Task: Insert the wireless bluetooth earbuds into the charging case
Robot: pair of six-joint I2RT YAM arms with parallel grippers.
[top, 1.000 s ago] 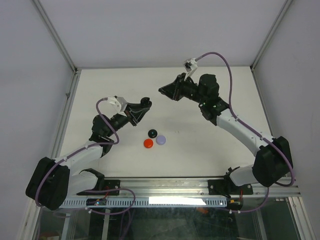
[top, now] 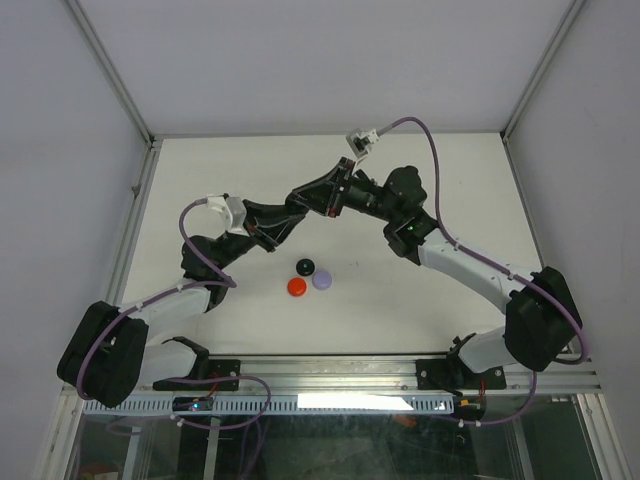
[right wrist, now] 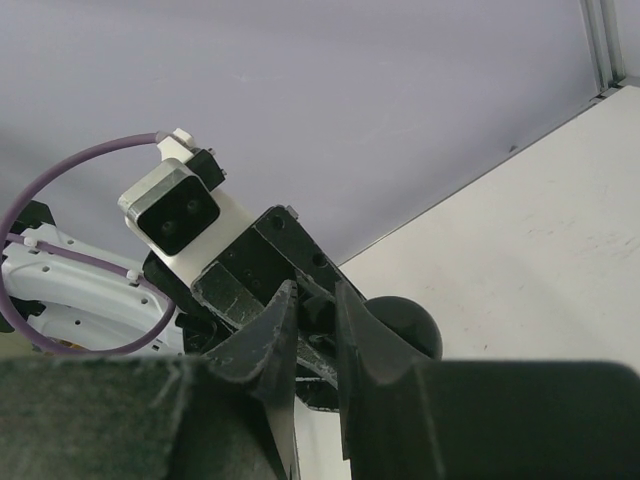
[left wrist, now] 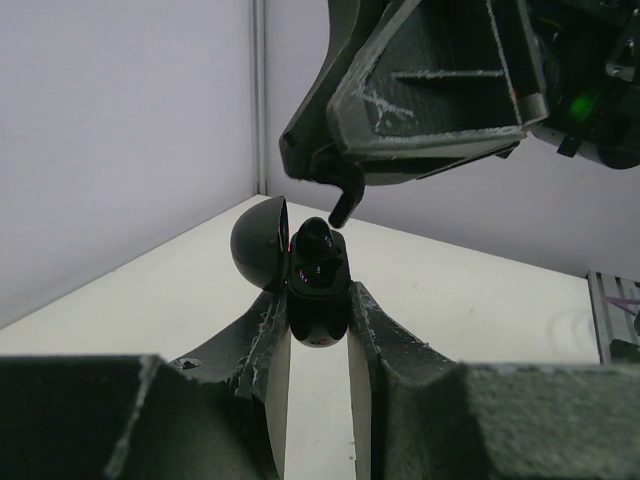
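Note:
In the left wrist view my left gripper is shut on the black charging case [left wrist: 318, 290], its rounded lid standing up at the left. My right gripper's body [left wrist: 420, 100] hangs just above the case, with a small dark piece [left wrist: 348, 195], possibly an earbud or a fingertip, reaching down to it. In the top view both grippers meet above the middle of the table. In the right wrist view my right gripper is shut close over the case; what it holds is hidden in the dark.
Black [top: 305, 267], red [top: 297, 286] and lilac [top: 322, 279] discs lie on the white table [top: 430, 310] below the grippers. The rest of the tabletop is clear, with frame rails round it.
My right gripper has moved left and down from a spot apart at the upper right to meet the case in my left gripper. The left arm has moved only slightly.

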